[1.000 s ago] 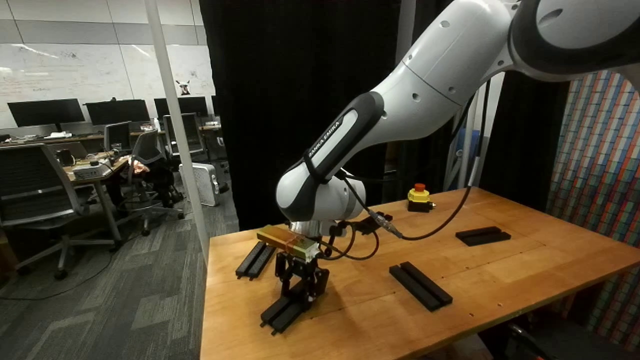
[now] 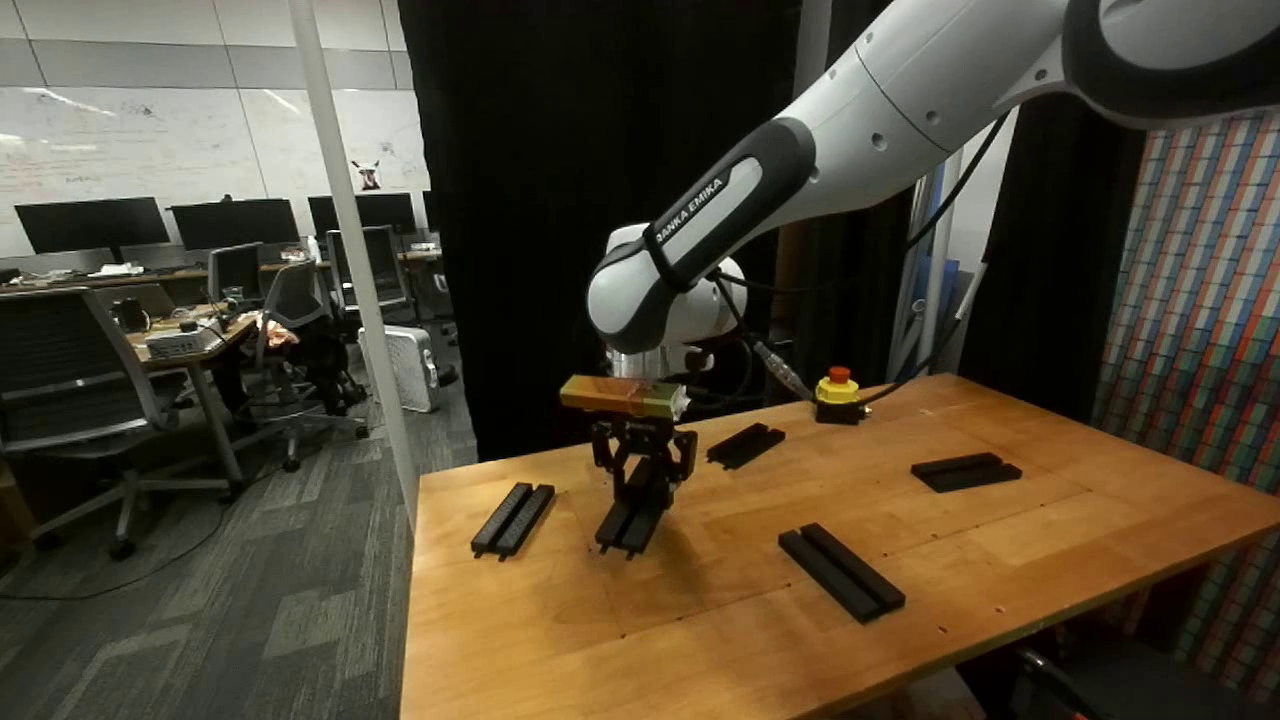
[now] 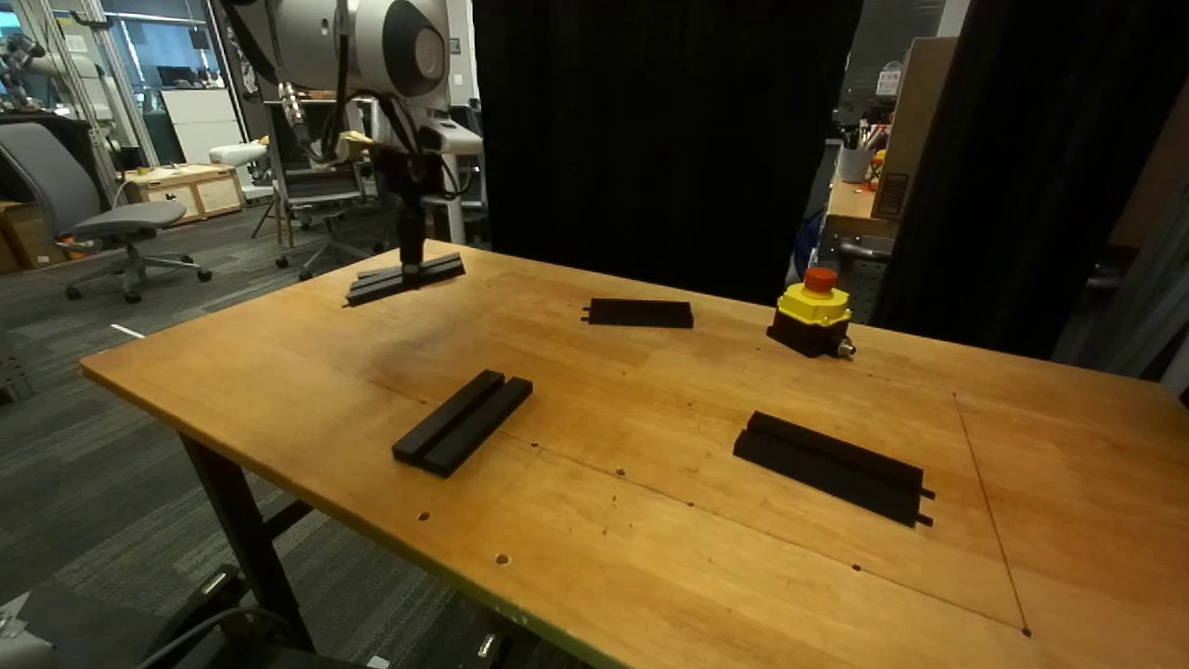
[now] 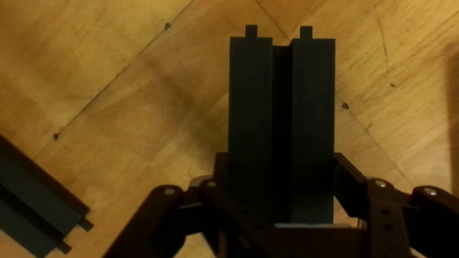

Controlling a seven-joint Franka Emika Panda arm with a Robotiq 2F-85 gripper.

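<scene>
My gripper is shut on a black grooved block, its fingers on the block's two long sides. In the wrist view the block points straight up the picture, two small prongs at its far end; its near end is hidden by the gripper. It appears raised above the table, with a shadow beside it. A similar black block lies on the table to the left in exterior view 1. From exterior view 2, the gripper and held block are at the table's far left, overlapping that other block.
More black grooved blocks lie apart on the wooden table: one behind the gripper, one front right, one far right. A yellow-and-red emergency stop stands at the back. Bare wood separates them.
My gripper has moved up and back, away from the front left of the table in exterior view 1, carrying the black block with it. The other blocks have stayed put.
</scene>
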